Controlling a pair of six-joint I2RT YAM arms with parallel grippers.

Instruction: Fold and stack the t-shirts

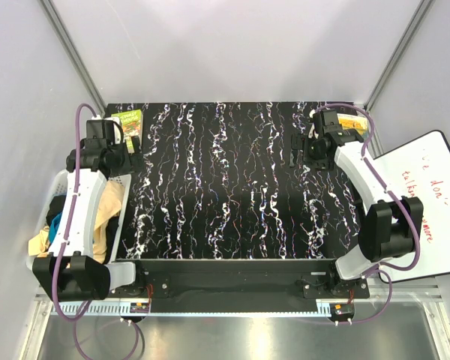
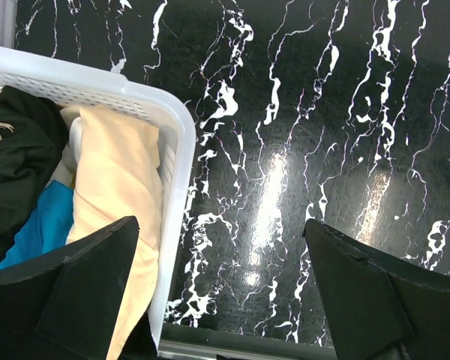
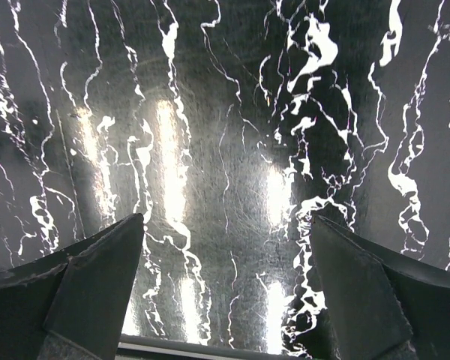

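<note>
A white perforated basket point(image 2: 178, 165) at the left holds crumpled garments: a cream one point(image 2: 116, 172), a black one point(image 2: 19, 150) and a blue one point(image 2: 49, 225). My left gripper point(image 1: 126, 157) hangs above the basket's right side and the table edge beside it, open with nothing between its fingers. My right gripper point(image 1: 304, 154) is over the table's right part, also open and empty, with bare tabletop below it in the right wrist view.
The black marbled table point(image 1: 217, 180) is clear in the middle. A green printed item point(image 1: 128, 118) lies at the back left, a yellow one point(image 1: 352, 120) at the back right. A whiteboard point(image 1: 424, 210) with red writing stands at the right.
</note>
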